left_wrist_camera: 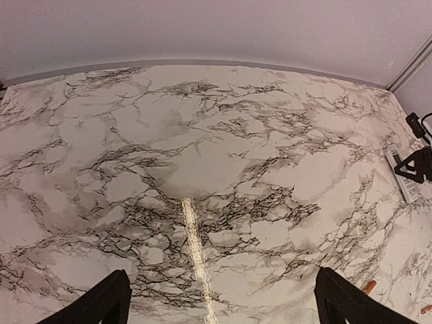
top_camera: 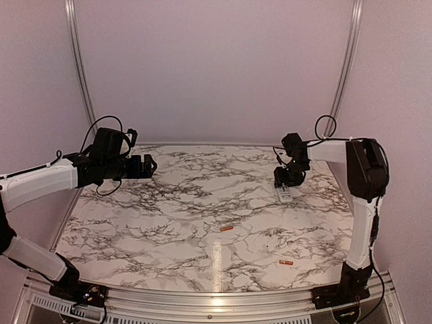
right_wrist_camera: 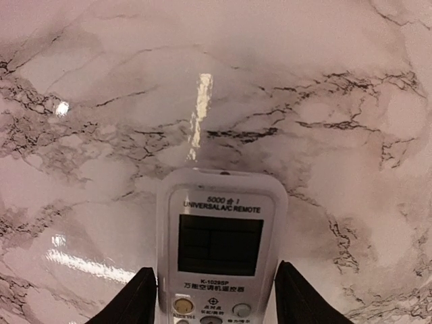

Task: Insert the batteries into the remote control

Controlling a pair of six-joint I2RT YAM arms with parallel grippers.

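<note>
My right gripper is shut on the white remote control at the table's right side; in the right wrist view the remote lies face up between the fingertips, screen and buttons showing, its battery compartment hidden. An orange battery lies near the table's middle, another near the front right; both also show at the lower right of the left wrist view. My left gripper hangs open at the left, above the table, with nothing between its fingers.
The marble table is mostly bare across the middle and left. Pale walls stand at the back and both sides, with a metal rail along the front edge.
</note>
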